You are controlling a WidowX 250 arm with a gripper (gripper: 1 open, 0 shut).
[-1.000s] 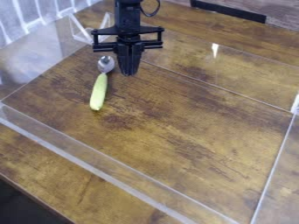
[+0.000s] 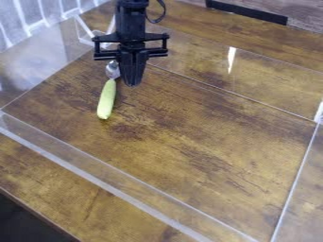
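A pale yellow-green corn-like or zucchini-like object [image 2: 106,100] lies on the wooden table inside a clear-walled enclosure, left of centre. A silver spoon [image 2: 112,68] bowl is joined to its upper end, partly hidden by the gripper. The black gripper [image 2: 132,73] hangs from the top of the view, just right of the spoon; whether its fingers hold anything or how wide they stand is hard to tell.
Clear plastic panels [image 2: 300,189] border the work area on the sides and front. The middle and right of the wooden surface [image 2: 214,132] are bare. A white rack stands at the back left.
The gripper has shifted slightly left toward the spoon over the last second, now covering more of it. The yellow-green object has not visibly moved.
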